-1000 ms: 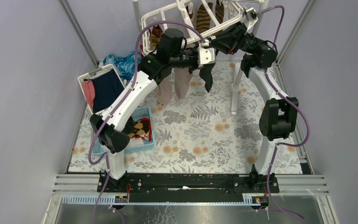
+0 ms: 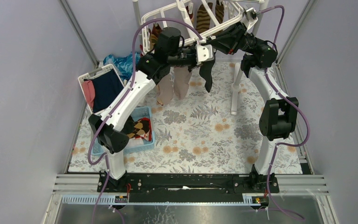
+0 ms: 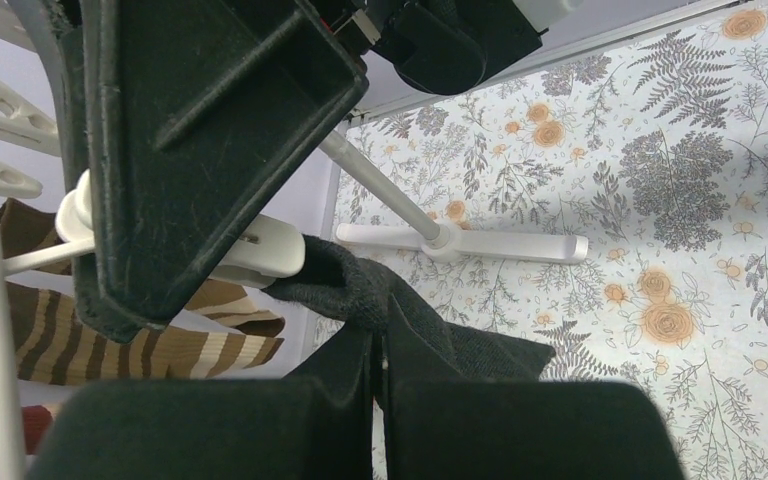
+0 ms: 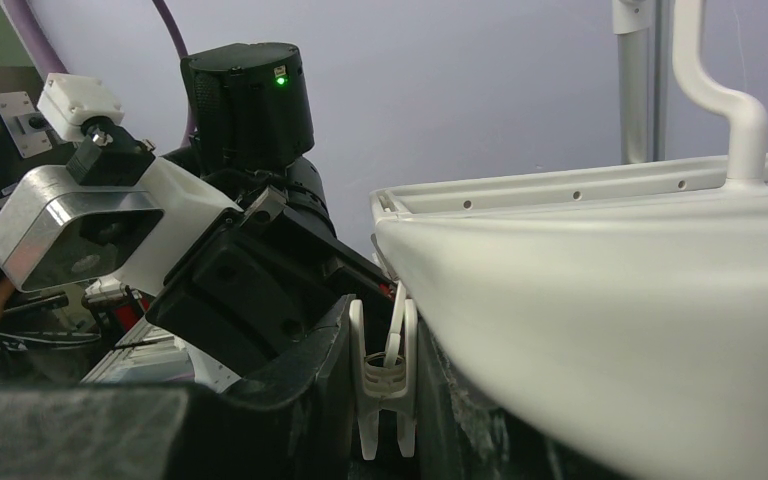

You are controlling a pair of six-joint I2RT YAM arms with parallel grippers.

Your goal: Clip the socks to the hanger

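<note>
The white hanger [image 2: 191, 28] hangs at the top with striped socks [image 2: 204, 18] and pale socks [image 2: 182, 81] on it. My left gripper is shut, the dark sock [image 3: 400, 310] just beyond its fingertips, its end inside a white clip [image 3: 270, 250]; whether it pinches the fabric is hard to tell. My right gripper [image 2: 216, 42] is at the hanger's front bar, shut on a white clip [image 4: 383, 390], which fills the space between its fingers in the right wrist view. The dark sock dangles below both grippers in the top view.
A white tray [image 2: 81, 81] with folded socks and a blue bin [image 2: 140, 145] with patterned socks stand at the left, a blue plastic bag [image 2: 121, 63] behind. The hanger's stand [image 2: 234, 93] stands on the right. The front middle of the table is clear.
My left arm has shifted very slightly near the hanger, and the dark sock sways a little. Otherwise the scene looks the same.
</note>
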